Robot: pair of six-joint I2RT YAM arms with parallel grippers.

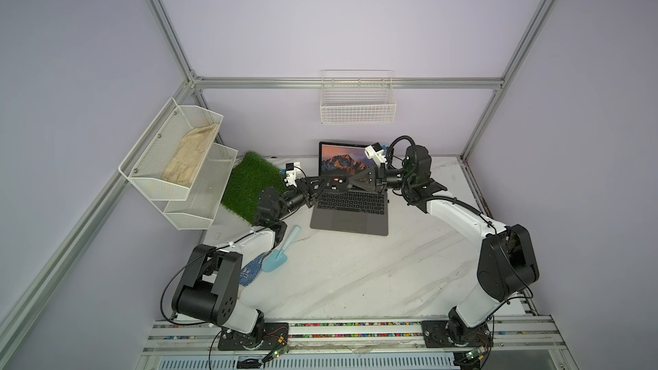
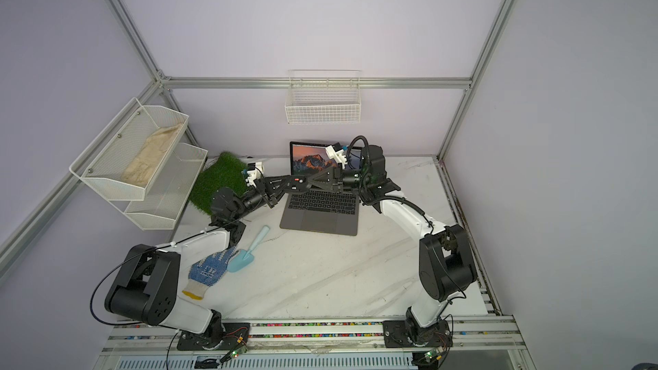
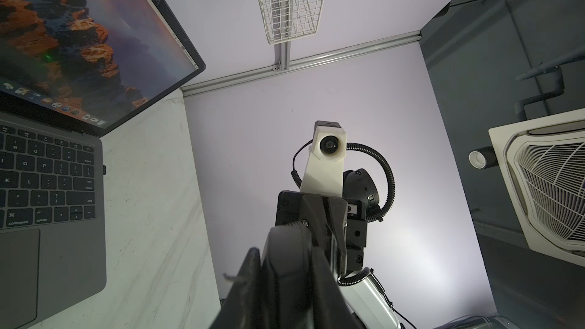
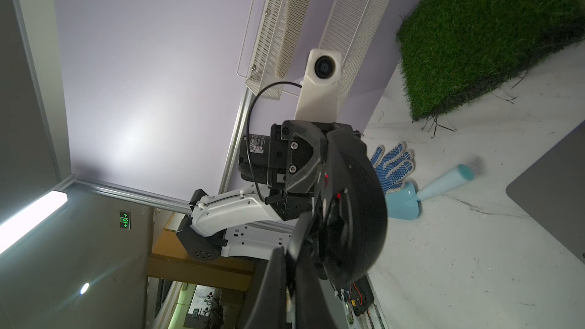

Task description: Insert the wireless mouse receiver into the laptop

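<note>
My left gripper (image 1: 319, 185) is shut on a black mouse (image 4: 356, 213), held up in front of the laptop (image 1: 349, 221). Red lights show on the mouse in the right wrist view. My right gripper is shut, its fingertips right at the mouse's face; whether they touch cannot be told. No object shows between them. In the left wrist view the mouse (image 3: 287, 246) hides part of the right gripper. From the laptop's right side, a small black stub (image 3: 104, 170) sticks out, looking like the receiver. The laptop stands open with its screen lit.
A grass mat (image 4: 487, 36) lies left of the laptop. Nearer the front left are a light-blue trowel (image 2: 248, 250) and a blue dotted glove (image 2: 211, 267). White baskets (image 1: 185, 164) hang at the left. Clear tabletop (image 1: 356, 274) spreads in front of the laptop.
</note>
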